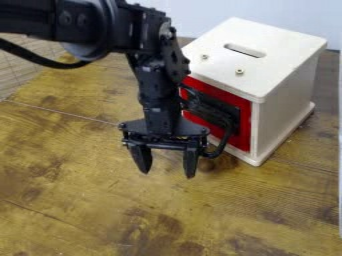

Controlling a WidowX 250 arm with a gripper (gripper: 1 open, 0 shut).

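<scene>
My black gripper (166, 160) hangs low over the wooden floor in front of a white box, its two fingers apart and nothing visible between them. The white box (282, 120) stands to the right and behind it, with a slot and small knobs on top. Its red-framed front (241, 104) faces left toward the arm and is partly hidden by the arm and a black cable.
The wooden floor (80, 190) is clear in front and to the left. A tiled strip (27, 70) lies at the far left, and a pale wall is behind the box.
</scene>
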